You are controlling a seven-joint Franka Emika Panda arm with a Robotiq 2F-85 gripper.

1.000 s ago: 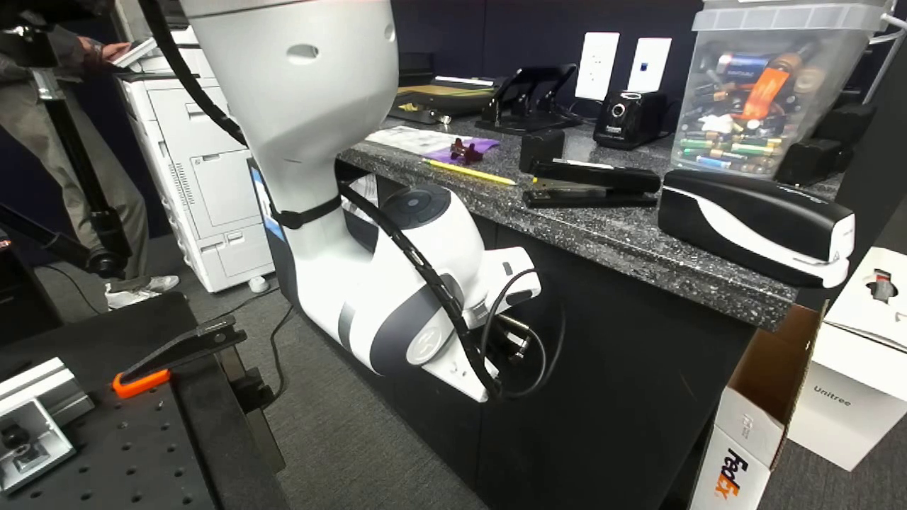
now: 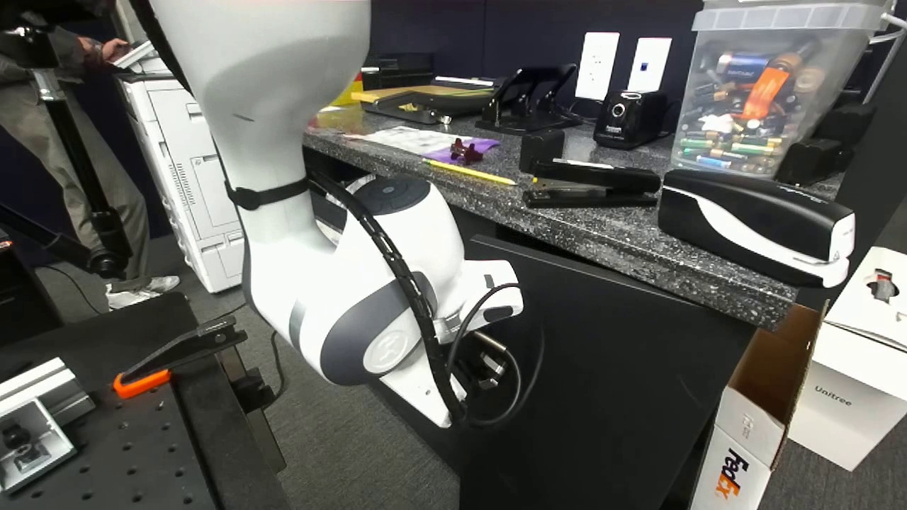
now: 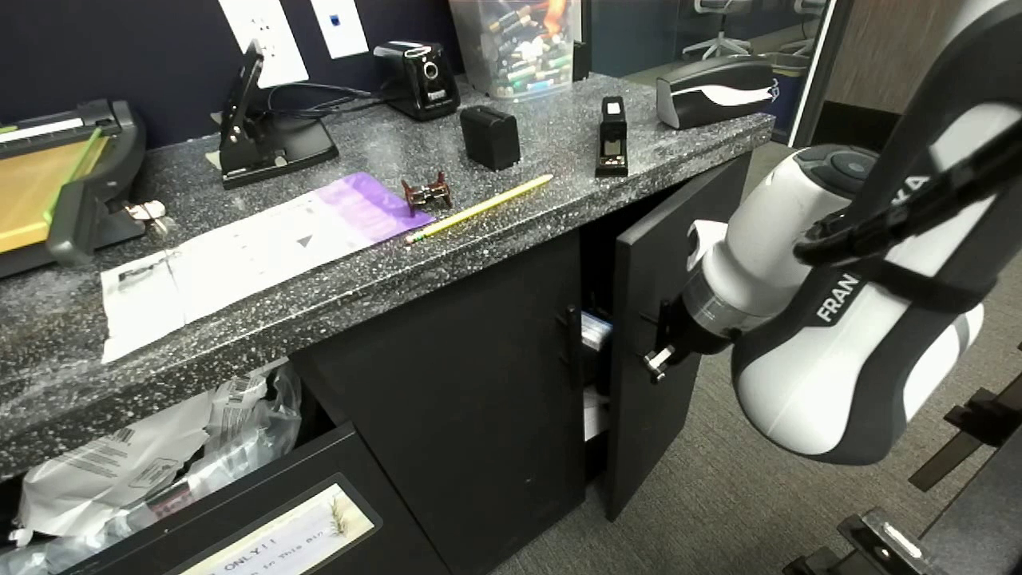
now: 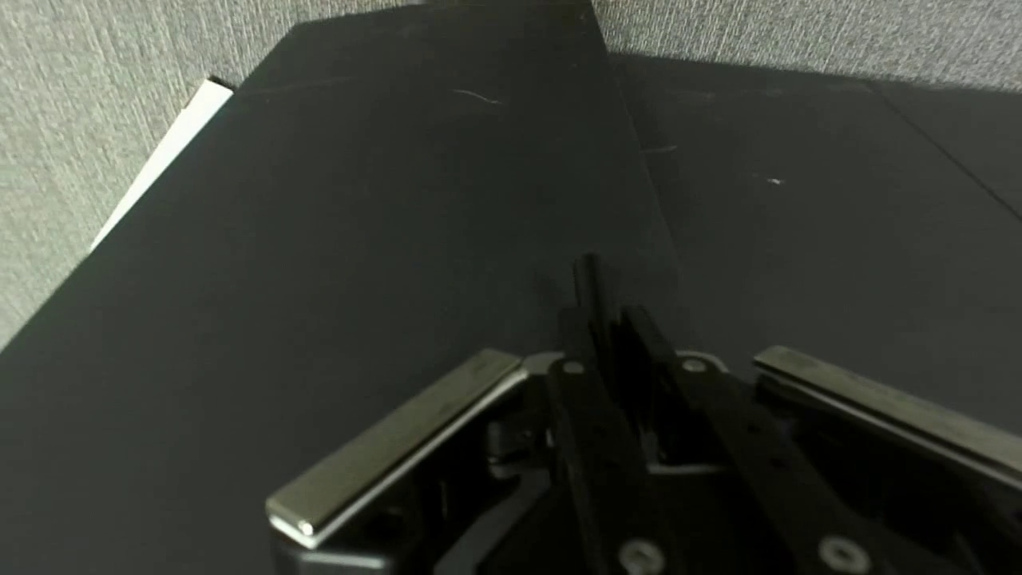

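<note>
A black cabinet door (image 3: 643,422) stands ajar below the counter, swung out from the cabinet front. Its dark bar handle (image 4: 588,276) rises between the fingertips of my gripper in the wrist view, and the fingers are shut on it. Exterior view 2 has the gripper (image 3: 667,350) close against the door's outer face, partly dark against dark. From the other side, the door (image 2: 595,382) angles away from the counter, and the arm's wrist hides part of the grip.
Through the gap, white items (image 3: 595,332) show inside the cabinet. The neighbouring door (image 3: 479,402) is closed. Overhead runs the speckled counter edge (image 2: 663,273), with staplers and a pencil above. A FedEx box (image 2: 733,450) stands on the floor near the cabinet's right end.
The door stood flush with the cabinet front a second ago and is now swung outward. My arm and gripper have moved left and slightly down in exterior view 1, along with it.
</note>
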